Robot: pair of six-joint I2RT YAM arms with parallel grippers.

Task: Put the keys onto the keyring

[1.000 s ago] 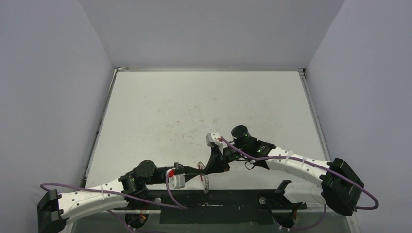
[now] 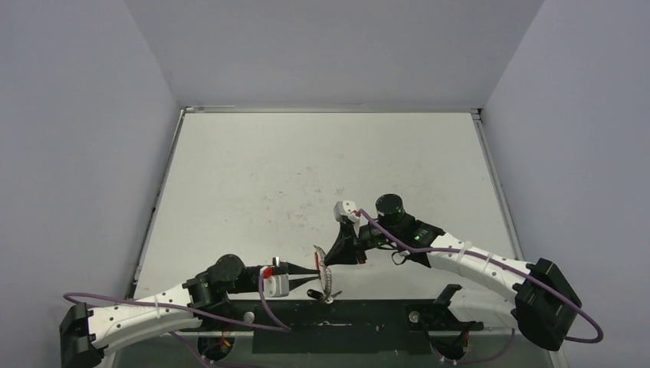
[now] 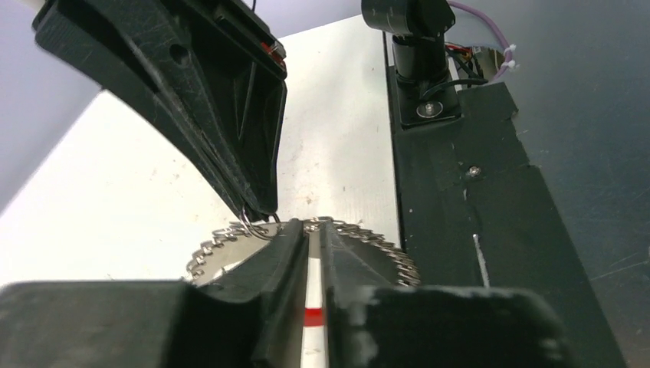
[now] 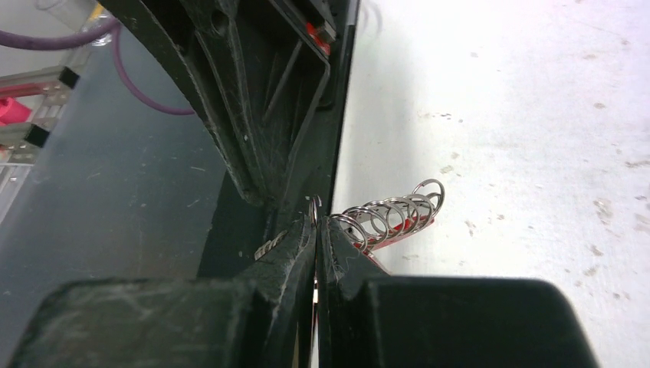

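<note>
The coiled wire keyring (image 2: pixel 325 280), with a red strip beside it, hangs between both grippers in the top view. Its spiral (image 3: pixel 360 232) arches behind the fingers in the left wrist view, and its loops (image 4: pixel 395 213) lean right in the right wrist view. On the left side of the coil, my left gripper (image 2: pixel 316 277) has its fingers spread apart. My right gripper is shut, with a thin wire loop at its tip. Small dark and metallic pieces, apparently keys (image 2: pixel 315 294), show at the coil's lower end; their exact hold on it cannot be told.
The white table (image 2: pixel 253 176) is bare behind the arms. A black strip (image 2: pixel 337 326) runs along the front edge, just below the coil. Both arms' hands are very close together.
The left fingers have parted. Dark pieces have come into view below the coil, which has moved slightly right. The right gripper has shifted a little up and right in the top view.
</note>
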